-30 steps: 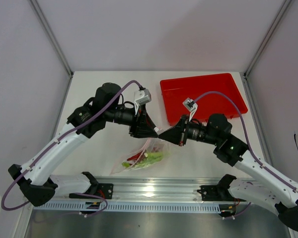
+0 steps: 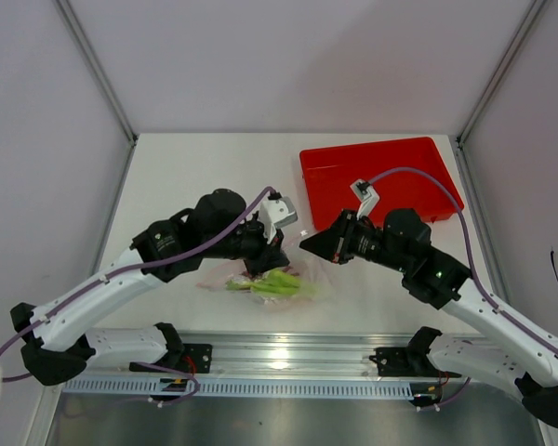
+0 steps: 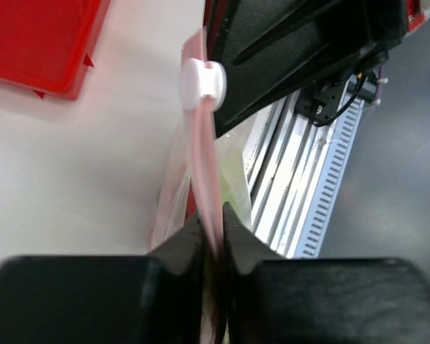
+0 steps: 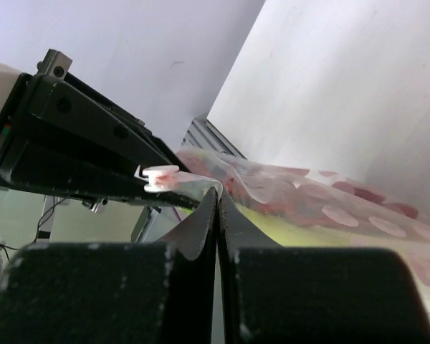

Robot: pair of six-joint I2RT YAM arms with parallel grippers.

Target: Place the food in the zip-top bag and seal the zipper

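Note:
The zip top bag [image 2: 298, 283] lies on the table with green and reddish food [image 2: 274, 282] inside. Its pink zipper strip [image 3: 204, 158], with a white slider [image 3: 201, 84], runs upright through the left wrist view down between my left gripper's fingers; whether they grip it is unclear. My left gripper [image 2: 268, 260] is over the bag in the top view. My right gripper [image 2: 307, 243] is shut on the bag's top edge beside the slider [image 4: 161, 179], seen at its fingertips in the right wrist view.
A red bin [image 2: 381, 158] stands at the back right of the table. The table's left part [image 2: 158, 158] is clear. A metal rail [image 2: 279, 344] runs along the front edge.
My left gripper has moved toward the front of the table, down over the bag and food, away from the zipper's end. My right gripper has shifted slightly up in the top view.

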